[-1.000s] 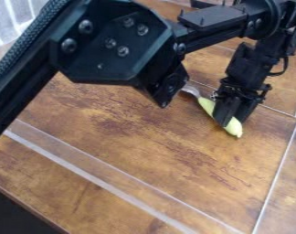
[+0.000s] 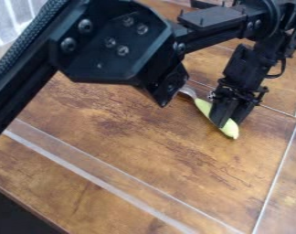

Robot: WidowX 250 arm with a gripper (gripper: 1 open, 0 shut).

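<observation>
A pale yellow-green elongated object (image 2: 228,130) lies on the wooden table at the right of centre, a silvery piece (image 2: 187,92) at its upper-left end. My black gripper (image 2: 225,113) is down over its middle, the fingers hiding part of it. I cannot make out whether the fingers are closed on it or only around it.
The wooden table (image 2: 114,164) is mostly clear, marked with pale tape lines. Its dark edge is at the lower left. A white, light-coloured area shows at the top left behind my arm.
My gripper and the yellow-green object have shifted very slightly; otherwise the scene looks the same.
</observation>
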